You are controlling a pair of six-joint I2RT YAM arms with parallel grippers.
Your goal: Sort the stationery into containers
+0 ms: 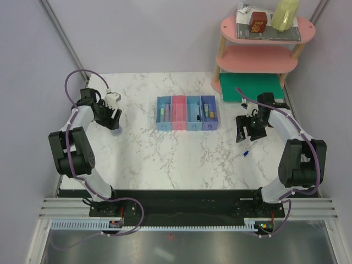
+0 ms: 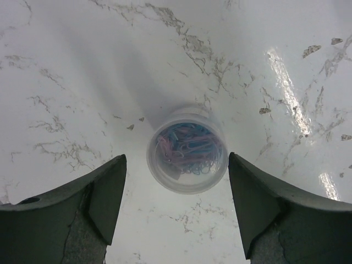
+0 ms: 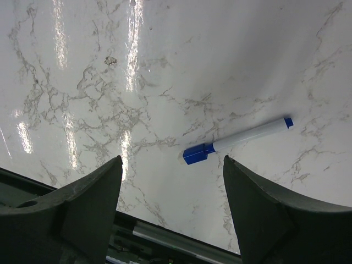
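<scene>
A clear round pot of coloured paper clips point(image 2: 187, 155) stands on the table at the left, between and beyond the fingertips of my left gripper. That gripper is open, and no contact with the pot shows. A white marker with a blue cap point(image 3: 239, 141) lies on the table at the right. Above it my right gripper is open and empty. In the middle stand the left blue bin point(image 1: 164, 126), a pink bin point(image 1: 179, 125), another blue bin point(image 1: 194, 126) and a purple bin point(image 1: 209, 126). All but the pink one hold small items.
A pink shelf point(image 1: 258, 59) with a green mat point(image 1: 240, 89) at its base stands at the back right, bearing a yellow-green jug point(image 1: 284, 14) and a brown box point(image 1: 258, 22). Bare marble lies in front of the bins.
</scene>
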